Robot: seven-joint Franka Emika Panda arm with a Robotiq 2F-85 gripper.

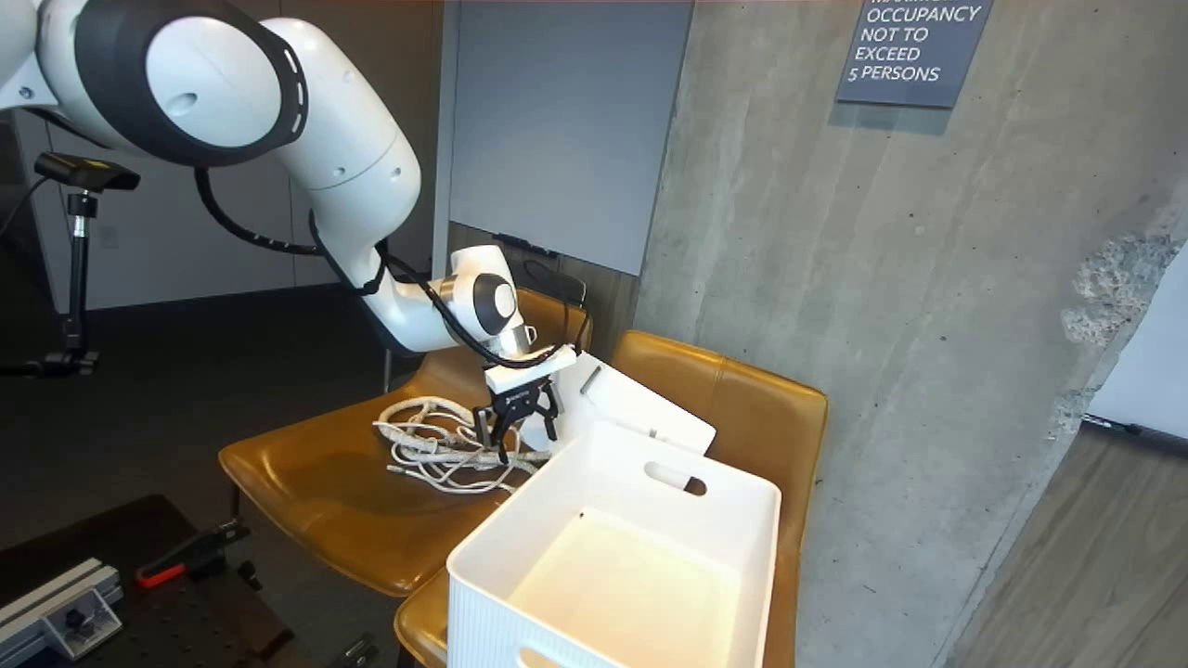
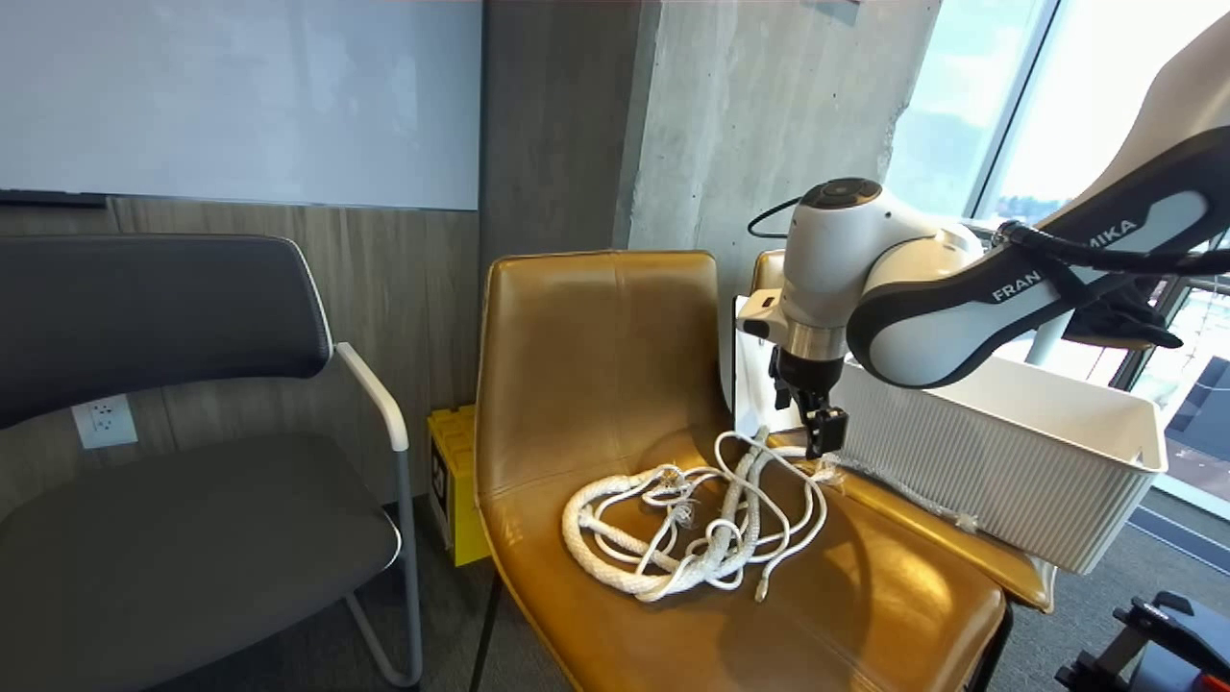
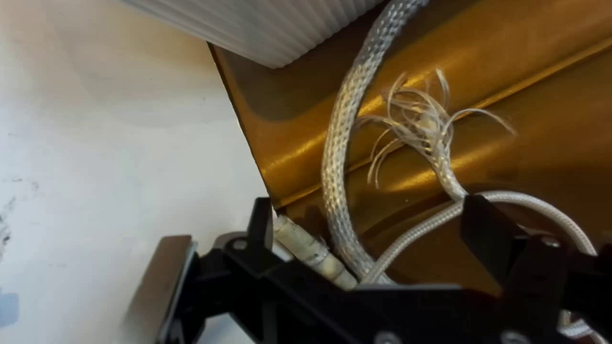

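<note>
A tangle of white rope (image 2: 646, 577) lies on the seat of the brown chair, one thick braided length (image 3: 338, 149) running toward the bin. My gripper (image 1: 523, 443) points down over the rope's side nearest the white bin (image 1: 624, 557). In the wrist view its two black fingers (image 3: 261, 223) stand wide apart, so the gripper is open and grips nothing. A taped rope end (image 3: 312, 252) shows close beside one finger, and a thinner cord passes between the fingers. Whether any finger touches the rope I cannot tell. The bin's visible inside is empty.
A white board (image 1: 640, 401) leans on the second chair's backrest (image 1: 724, 390), behind the bin. The front of the brown seat (image 2: 911, 588) is bare. A dark grey chair (image 2: 173, 531) stands off to the left in exterior view 2.
</note>
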